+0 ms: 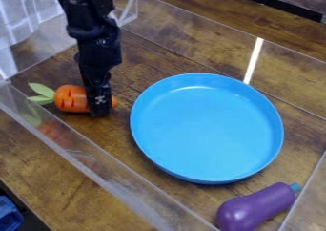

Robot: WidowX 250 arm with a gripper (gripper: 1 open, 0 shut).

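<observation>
An orange toy carrot (pixel 76 99) with green leaves lies on the wooden surface at the left. My black gripper (pixel 91 92) is lowered over it from above, its open fingers around and partly in front of the carrot's right part. Whether the fingertips touch it is hard to tell.
A large blue plate (pixel 207 126) fills the middle right. A purple eggplant (pixel 254 206) lies at the lower right. Clear walls edge the workspace at the left and bottom. Bare wood (pixel 185 39) shows behind the plate.
</observation>
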